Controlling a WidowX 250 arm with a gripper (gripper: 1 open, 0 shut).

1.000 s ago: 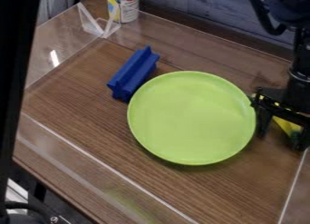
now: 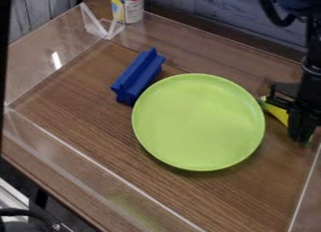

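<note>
My black gripper [image 2: 296,114] is low at the right edge, over a yellow object [image 2: 275,110] that lies just right of a large green plate [image 2: 198,122]. The gripper covers much of the yellow object, and its fingertips are dark and hard to make out, so whether it is open or shut is not clear. A blue block [image 2: 138,76] lies upper left of the plate.
A can [image 2: 127,5] and a clear plastic corner bracket are at the back left. The wooden table [image 2: 88,123] is bare left of and in front of the plate. A wall runs along the back.
The gripper has shifted slightly about the yellow object, now covering more of its right part. The plate and blue block have not moved.
</note>
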